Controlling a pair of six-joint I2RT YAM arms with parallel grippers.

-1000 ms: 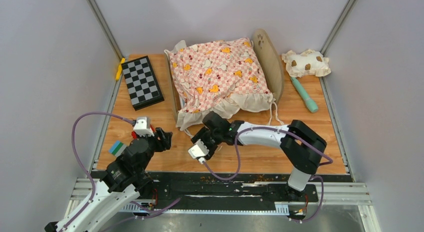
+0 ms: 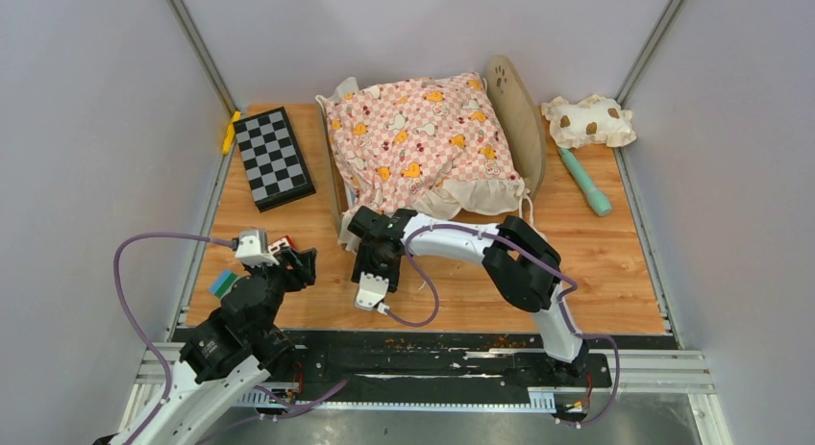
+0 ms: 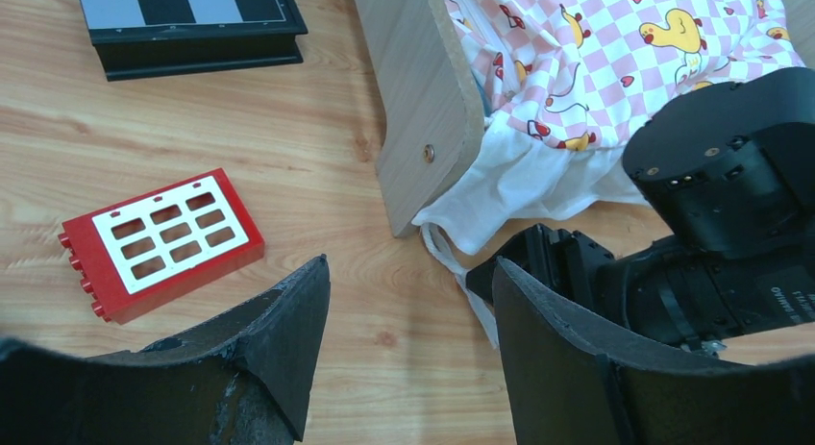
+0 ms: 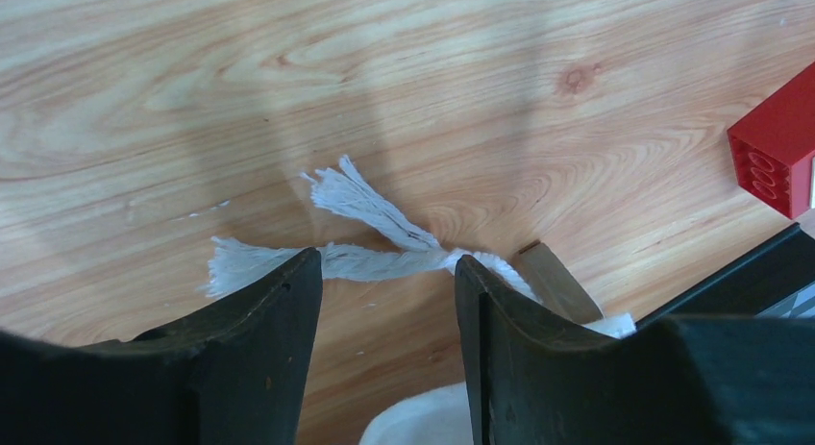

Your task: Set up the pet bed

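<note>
A pink checked blanket with a white frilled edge lies over the wooden pet bed. From the frill at the bed's front left corner hangs a white tie cord, its two frayed ends spread on the table. My right gripper is just over that cord, part open, the cord running across between its fingers without being pinched. At the left, my left gripper stands open and empty, apart from bed and cord. The small cushion with brown spots lies at the back right.
A chessboard box lies left of the bed. Near my left gripper is a red brick with a white grid. A green cylinder rests by the right edge. The table's right front is clear.
My right arm has swung left to the bed's front left corner, over the cord. Slightly left, my left arm has shifted too. The blanket appears unmoved.
</note>
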